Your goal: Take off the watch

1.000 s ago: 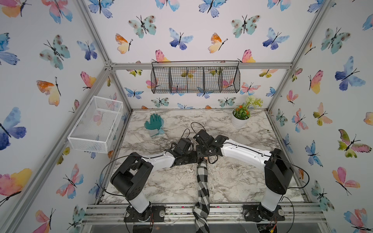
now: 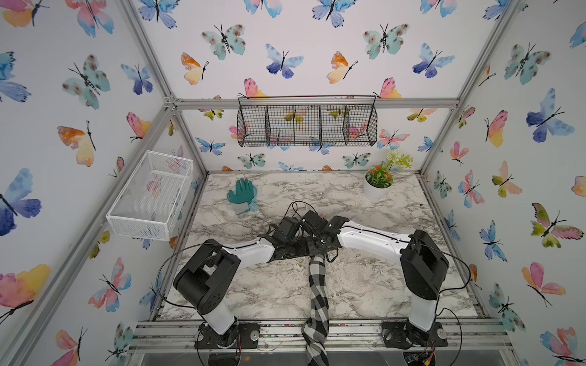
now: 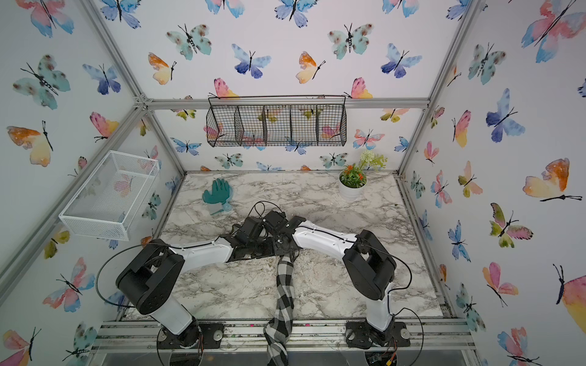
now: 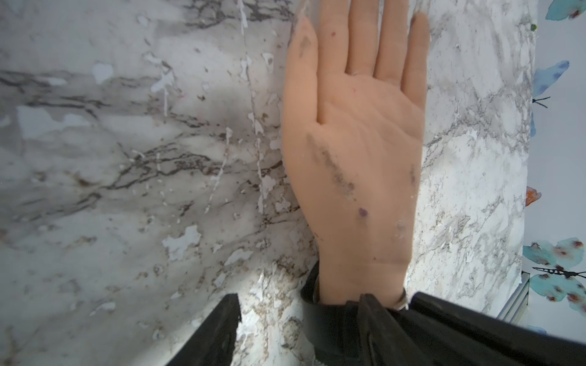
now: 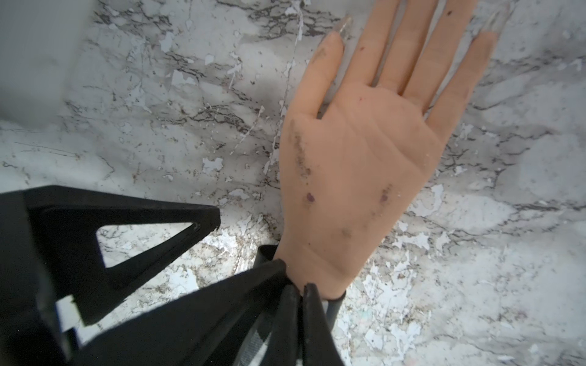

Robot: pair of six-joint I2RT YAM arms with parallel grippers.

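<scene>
A flesh-coloured model hand (image 4: 360, 201) lies palm up on the table, its forearm in a black-and-white checked sleeve (image 2: 317, 286). Round its wrist sits the watch's black band (image 4: 329, 329); no watch face shows. My left gripper is at the wrist, its fingers apart, one against or very near the band, with table visible beside the other. Whether it grips the band is unclear. In the right wrist view, my right gripper is shut at the wrist by the band, nothing visible between its fingers. The top views lose the hand under both grippers.
The two grippers are crowded together over the wrist. A teal hand-shaped object (image 2: 242, 194) stands at the back left, a potted plant (image 2: 377, 183) at the back right. A white basket (image 2: 149, 195) hangs left and a wire rack (image 2: 307, 125) at the back. Table either side is clear.
Over the last second my right arm has shifted left and its gripper slightly toward the front, closer over the wrist. The left arm looks unmoved.
</scene>
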